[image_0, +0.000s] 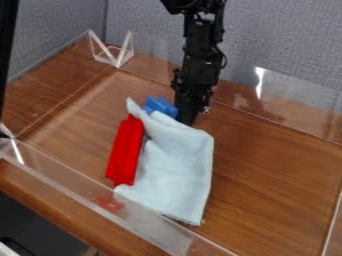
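My black gripper (189, 104) reaches down from the top centre to the far side of a white cloth (170, 170); its fingers are dark and hard to make out, and it looks shut. A blue object (158, 106) lies just left of it, partly behind a raised corner of the cloth. A long red block (127, 150) lies along the cloth's left edge.
The wooden table (267, 180) is bare on the right and at the upper left. A clear plastic piece (110, 50) stands at the back left corner. Clear walls border the area.
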